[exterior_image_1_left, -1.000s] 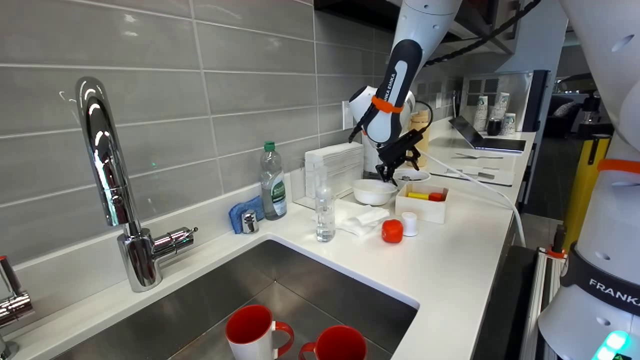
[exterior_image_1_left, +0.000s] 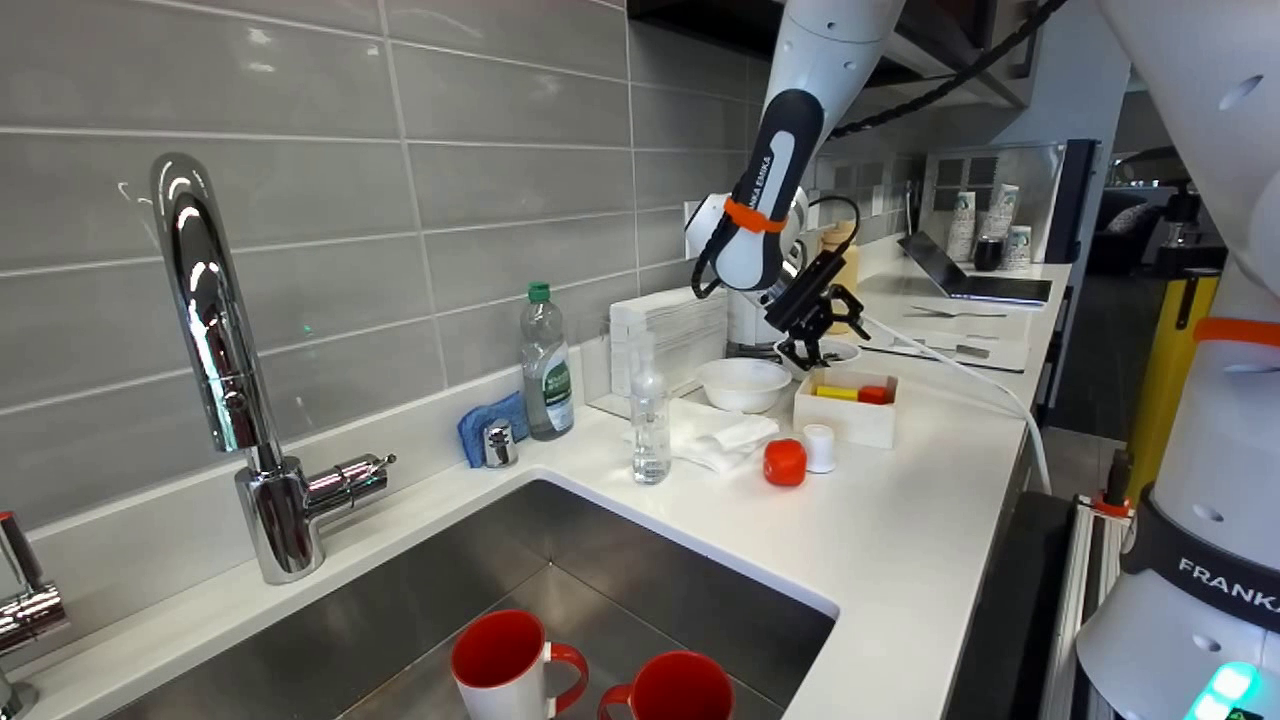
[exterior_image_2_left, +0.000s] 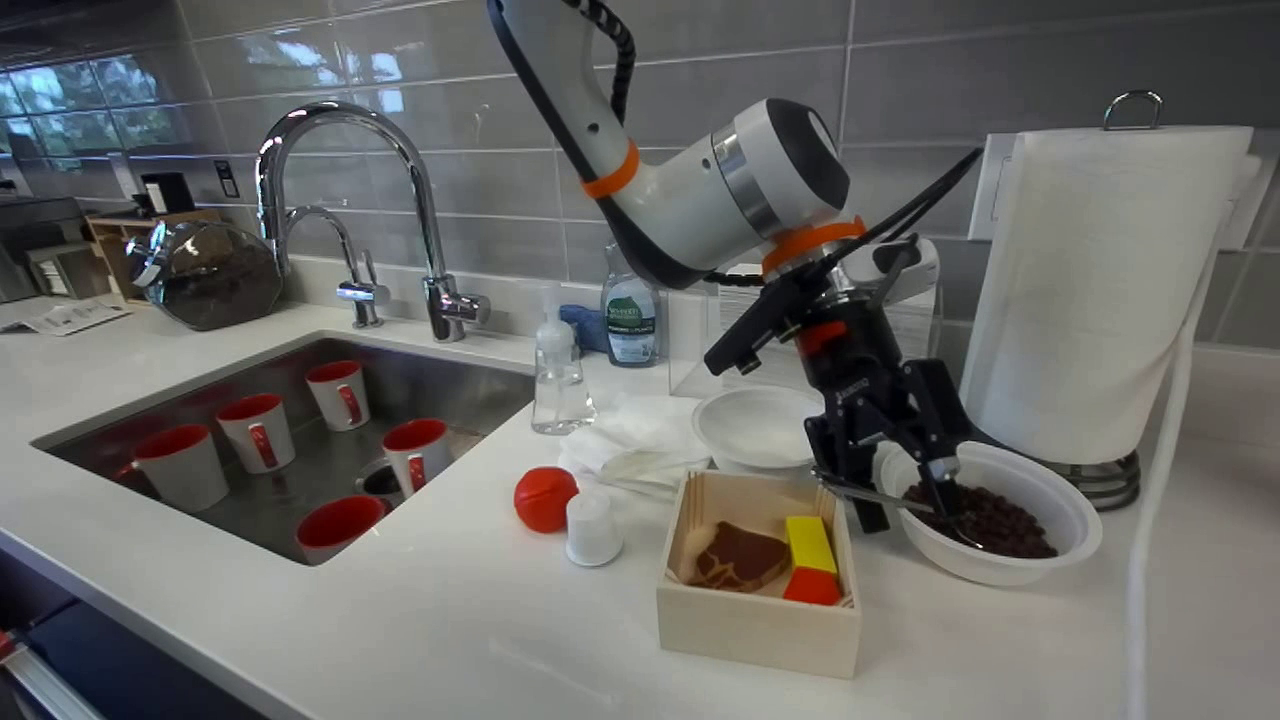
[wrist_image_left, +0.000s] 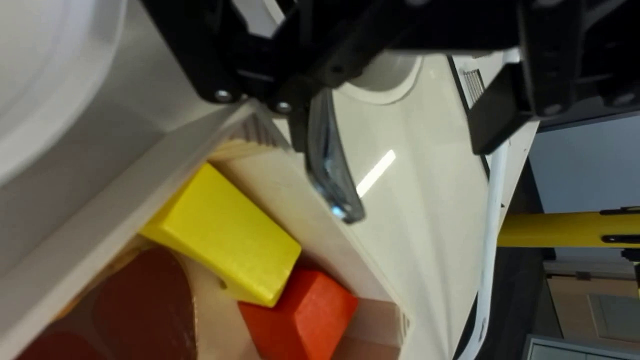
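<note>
In exterior view 2 my gripper (exterior_image_2_left: 908, 502) reaches down at the near-left rim of a white bowl (exterior_image_2_left: 1071, 536) of dark brown pieces (exterior_image_2_left: 998, 523). A metal spoon (exterior_image_2_left: 866, 491) rests across that rim, its handle end toward the wooden box (exterior_image_2_left: 758, 632) and its other end among the pieces. In the wrist view the gripper stands open, its fingers well apart. The spoon's handle (wrist_image_left: 331, 162) shows right beside one finger; whether they touch is unclear. Nothing spans the gap to the other finger's pad (wrist_image_left: 496, 109).
Inside the box are a yellow block (exterior_image_2_left: 810, 544), a red block (exterior_image_2_left: 813, 587) and a brown steak-shaped piece (exterior_image_2_left: 740, 559). Another white bowl (exterior_image_2_left: 753, 428), a white cup (exterior_image_2_left: 593, 529) and a red ball-like object (exterior_image_2_left: 545, 499) stand nearby. Free counter lies in front of the box.
My gripper has moved away from the nearer white bowl, to the right in exterior view 1, now hanging behind the box. The box sits very slightly further right.
</note>
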